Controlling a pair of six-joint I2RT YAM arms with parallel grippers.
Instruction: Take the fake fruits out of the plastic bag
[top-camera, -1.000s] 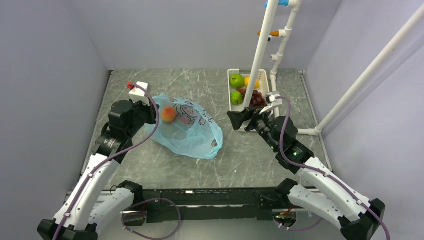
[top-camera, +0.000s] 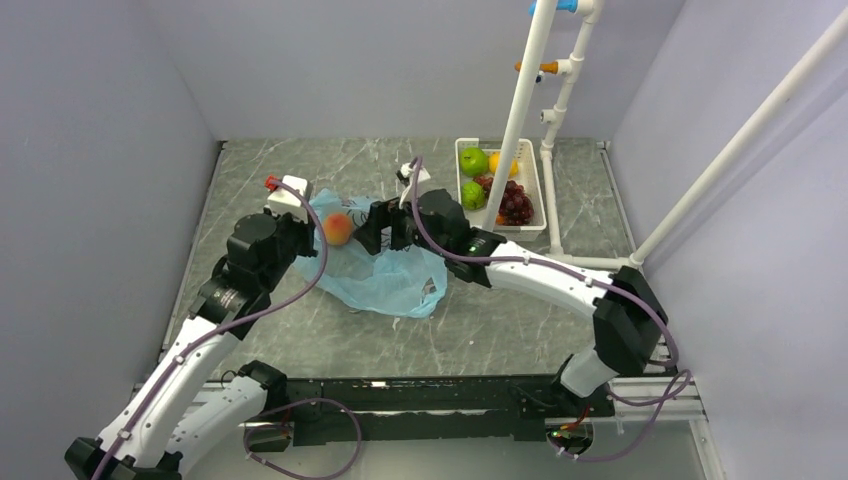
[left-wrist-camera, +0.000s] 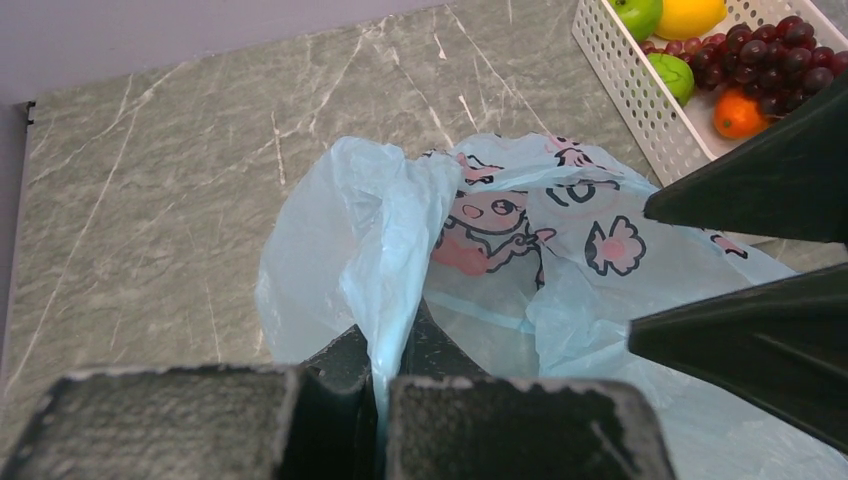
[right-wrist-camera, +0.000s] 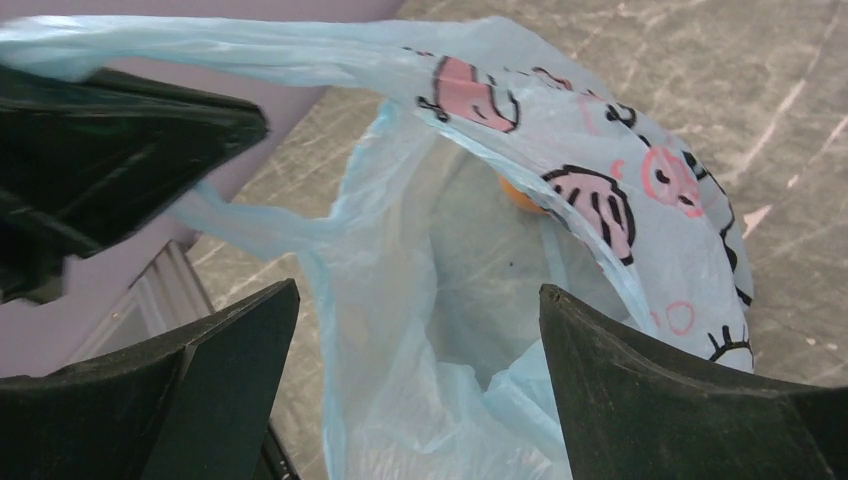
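A light blue plastic bag (top-camera: 385, 285) with printed cartoon faces lies spread on the table, its mouth turned to the right. Inside it rests a peach (top-camera: 338, 228), of which only a small orange part (right-wrist-camera: 520, 194) shows behind the bag's edge in the right wrist view. My left gripper is shut on a gathered fold of the bag (left-wrist-camera: 395, 260) and holds it raised. Over the bag's opening, my right gripper (top-camera: 368, 230) stands open, nothing between its fingers; the bag's mouth lies beyond them.
A white basket (top-camera: 467, 205) at the back right holds green fruits, a lemon, an orange and grapes (top-camera: 515, 205). White pipes (top-camera: 550, 200) rise beside and across it. Table room is free in front of the bag and at the back left.
My right arm has swung left from beside the basket to above the bag. The left gripper has shifted slightly to the right and forward, still at the bag's left edge.
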